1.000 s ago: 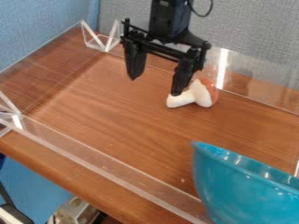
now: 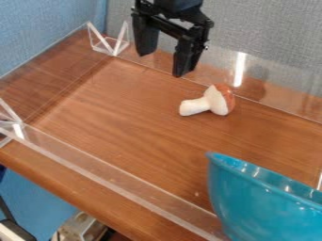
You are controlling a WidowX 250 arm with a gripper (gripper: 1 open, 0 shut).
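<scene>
My black gripper (image 2: 165, 51) hangs at the top centre of the camera view, its two fingers wide apart with nothing between them. Below it and to the right, a toy mushroom (image 2: 209, 103) with a white stem and a red-orange cap lies on its side on the wooden surface, apart from the gripper.
A large teal bowl (image 2: 258, 202) fills the lower right. The wooden surface (image 2: 120, 122) is clear at the centre and left, with clear plastic edging along its back and front-left sides. Grey and blue padded walls stand behind.
My gripper has moved up and back, away from the front of the surface, and remains open. The mushroom and bowl have not moved.
</scene>
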